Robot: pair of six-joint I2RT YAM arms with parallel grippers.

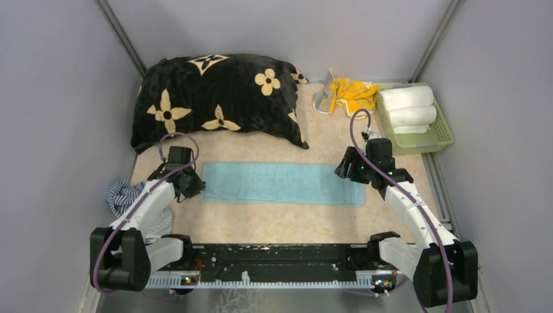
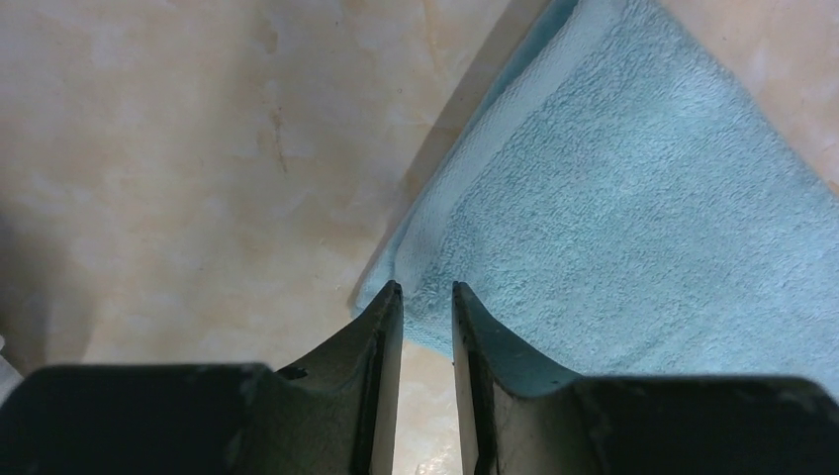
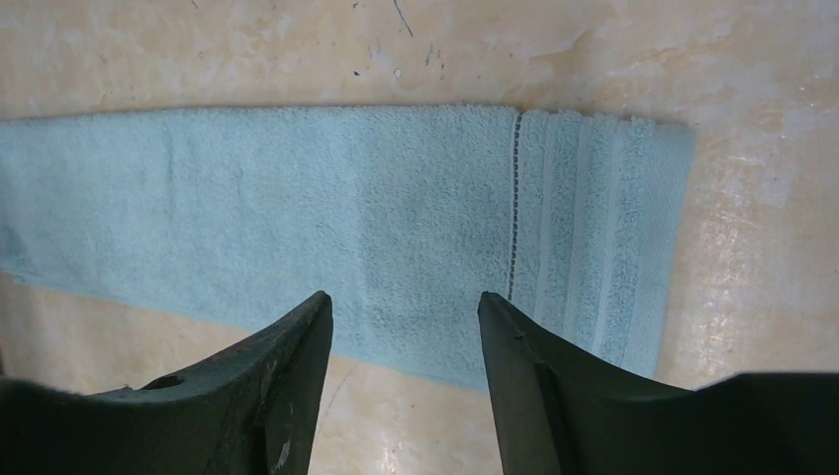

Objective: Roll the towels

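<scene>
A light blue towel [image 1: 274, 182] lies flat as a long folded strip across the middle of the table, with banded edges at its right end. My left gripper [image 1: 199, 187] is low at the towel's left end; in the left wrist view its fingertips [image 2: 389, 295] are part open over that end's corner, the towel visible between them. My right gripper [image 1: 342, 171] stands open above the right end of the towel [image 3: 416, 228], with nothing held between its fingers.
A black patterned pillow [image 1: 189, 104] fills the back left. A yellow-grey cloth [image 1: 349, 94] and a green basket [image 1: 438, 134] with white rolled towels are at back right. Striped cloth [image 1: 124, 195] lies at the left edge. The front strip of table is clear.
</scene>
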